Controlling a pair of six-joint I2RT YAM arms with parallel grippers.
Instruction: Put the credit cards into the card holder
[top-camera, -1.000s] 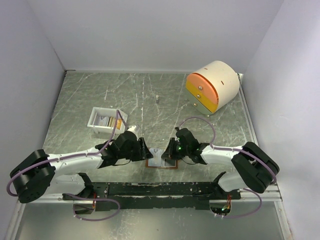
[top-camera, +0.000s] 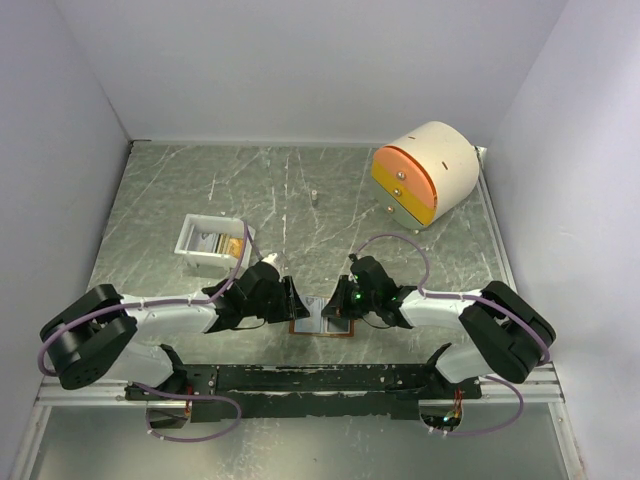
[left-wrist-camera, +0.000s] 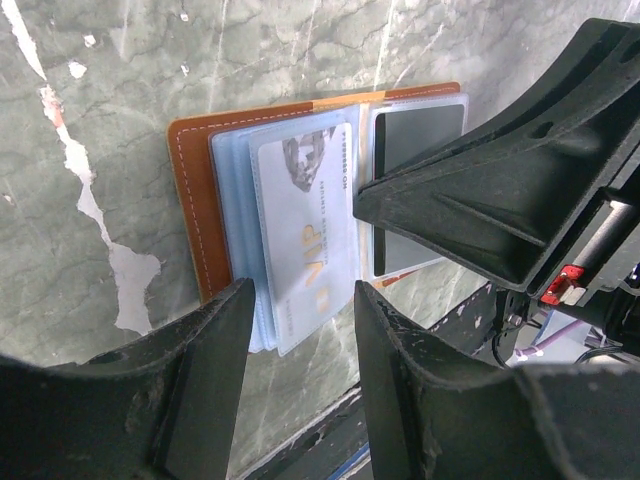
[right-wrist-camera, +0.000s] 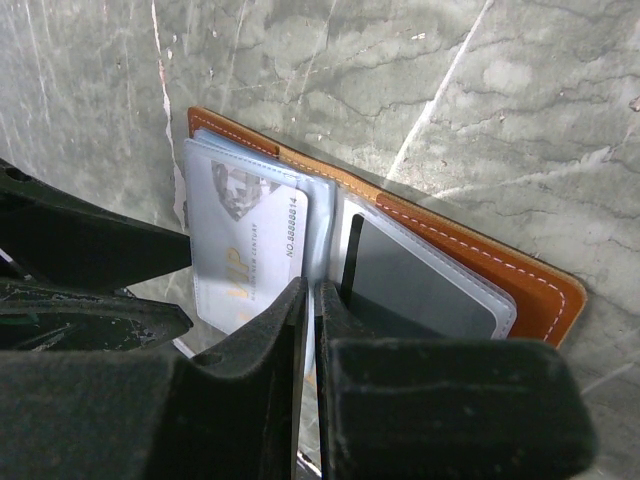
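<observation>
The open brown card holder (top-camera: 322, 330) lies at the front middle of the table with clear sleeves. A white VIP card (left-wrist-camera: 305, 240) fills its left sleeve; its right side (right-wrist-camera: 410, 285) shows a dark panel under plastic. My left gripper is part open over the holder's left edge, by the white card. My right gripper is shut on the holder's middle, at the clear sleeve beside the card.
A white box (top-camera: 190, 240) with cards inside stands at the left. A rounded cabinet with coloured drawers (top-camera: 430, 170) is at the back right. The middle rear of the table is mostly clear.
My left arm has shifted slightly to the right, its gripper moving down at the holder's left side. The right arm has barely moved.
</observation>
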